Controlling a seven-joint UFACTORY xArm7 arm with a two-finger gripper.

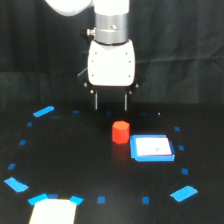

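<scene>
A red, roughly cylindrical block [121, 132] stands on the black table near the middle of the view. Just to its right is a blue, tray-like piece [174, 156] with a white panel [153, 146] inside its rim. My gripper [111, 104] hangs pointing down, behind or above the red block in the picture. Its two thin dark fingers are spread apart, and nothing shows between them. Block and gripper look separate, though the height between them is hard to judge.
A pale cream square [53, 212] lies at the front left, cut off by the frame's lower edge. Strips of blue tape [184, 193] and small blue marks dot the table. Open dark surface surrounds the block on its left and front.
</scene>
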